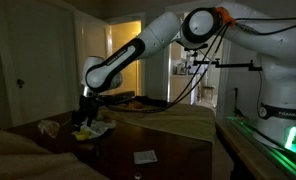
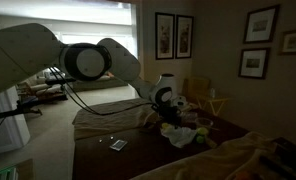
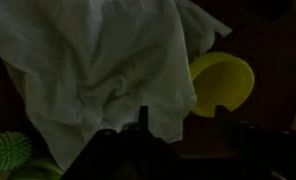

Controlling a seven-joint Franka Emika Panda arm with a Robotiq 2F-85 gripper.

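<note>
Two dark fingers of my gripper stand apart at the bottom of the wrist view, with no object visibly clamped between them. Ahead of them a white cloth (image 3: 108, 70) lies crumpled on the dark table. Against the cloth's right side is a yellow cup (image 3: 224, 84), its opening showing. Farther left sits a green spiky ball (image 3: 8, 150). From outside, the gripper (image 1: 85, 103) hangs close over the cloth (image 1: 101, 125) and the yellow cup (image 1: 83, 134); its fingertips are too dark there to make out.
A small pale card (image 1: 145, 157) lies alone on the bare part of the dark table (image 1: 178, 160). Light fabric (image 1: 28, 158) covers the near left side. Other small items beside the cloth are hard to tell apart.
</note>
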